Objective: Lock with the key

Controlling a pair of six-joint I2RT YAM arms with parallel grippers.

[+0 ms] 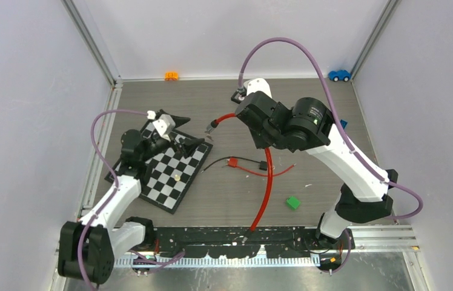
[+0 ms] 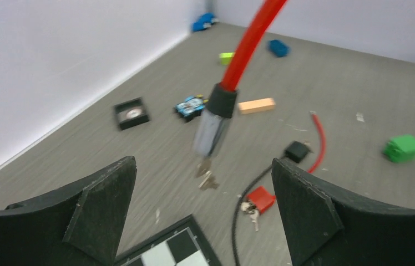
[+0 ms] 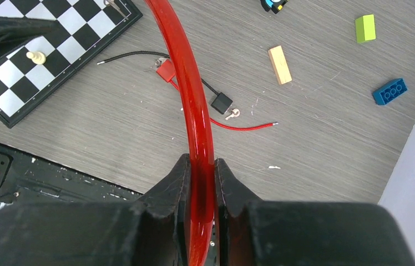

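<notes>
A thick red cable lock (image 3: pixel 194 111) passes between the right gripper's (image 3: pixel 202 162) fingers, which are shut on it. One end of this lock, a dark collar (image 2: pixel 220 101) with a clear and metal tip, points down in the left wrist view. Keys (image 2: pixel 207 177) dangle below that tip. From the left, my left gripper (image 1: pixel 196 131) faces the same end, open and empty, with a gap to the lock and keys. The cable's other end (image 1: pixel 249 232) hangs toward the front edge.
A chessboard (image 1: pixel 166 204) lies beneath the left arm. On the table are a small red lock (image 2: pixel 261 198) with keys, a black lock (image 3: pixel 221 103), a green block (image 1: pixel 293 202) and a wooden block (image 3: pixel 279 65). The right front table is mostly clear.
</notes>
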